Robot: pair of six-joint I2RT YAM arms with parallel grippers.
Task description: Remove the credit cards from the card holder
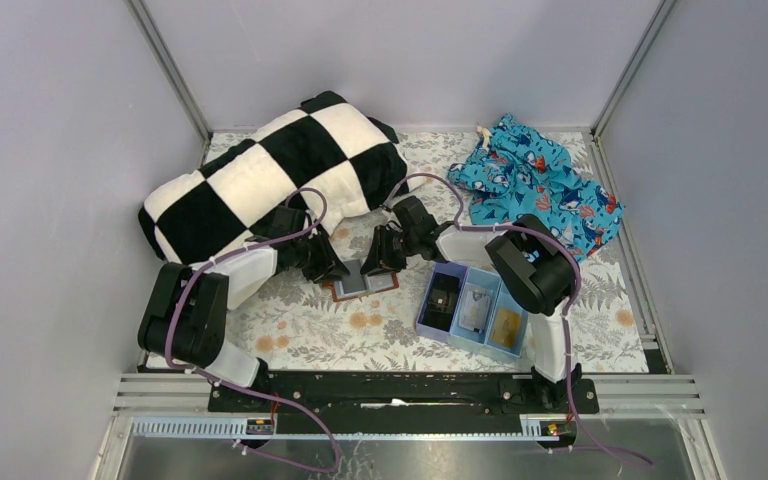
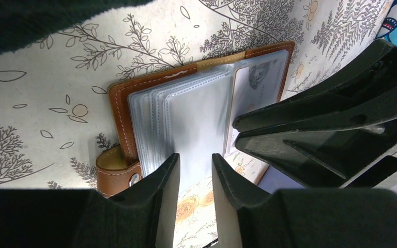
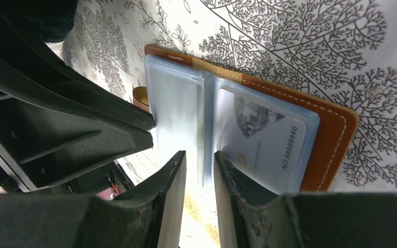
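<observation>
The brown leather card holder [image 1: 365,290] lies open on the table between both grippers, with clear sleeves [image 2: 196,124] on both sides. A card [image 3: 261,144] printed with a number ending in "8846" shows in the right-hand sleeve. My left gripper is part open over the left sleeves, nothing visibly held between its fingers. My right gripper is open at the seam between the two sides, its fingertips close to the sleeves. Each arm's fingers show beside the holder in the other's wrist view.
A checkered cushion [image 1: 300,150] lies behind the left arm. A blue patterned cloth [image 1: 535,185] is at the back right. A divided box [image 1: 495,340] stands front right. The table in front of the holder is clear.
</observation>
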